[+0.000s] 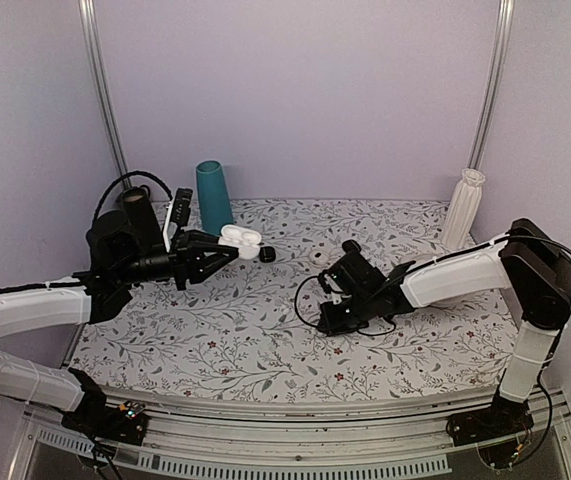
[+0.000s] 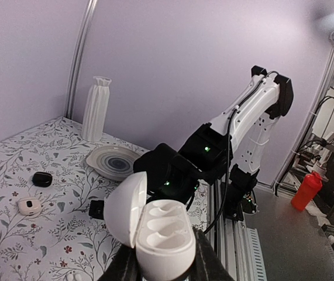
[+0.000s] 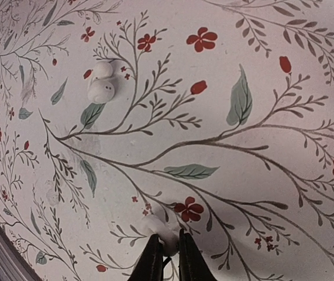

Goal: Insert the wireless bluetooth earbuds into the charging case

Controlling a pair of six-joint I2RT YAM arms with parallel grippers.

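The white charging case [image 2: 165, 240] has its lid up, and its slots face the left wrist camera, looking empty. My left gripper [image 1: 227, 255] is shut on the case and holds it above the table. Low over the right part of the table is my right gripper, its fingers close together. A small white earbud [image 3: 165, 235] sits between their tips, slightly blurred. Another white earbud [image 3: 101, 83] lies on the patterned table, ahead and to the left in the right wrist view. In the top view the right fingertips are too small and dark to show the earbud.
A teal vase [image 1: 214, 195] stands at the back left and a white vase [image 1: 463, 208] at the back right. A round dish [image 2: 113, 162] lies near the white vase. Small dark items [image 1: 267, 254] rest mid-table. The front middle of the table is clear.
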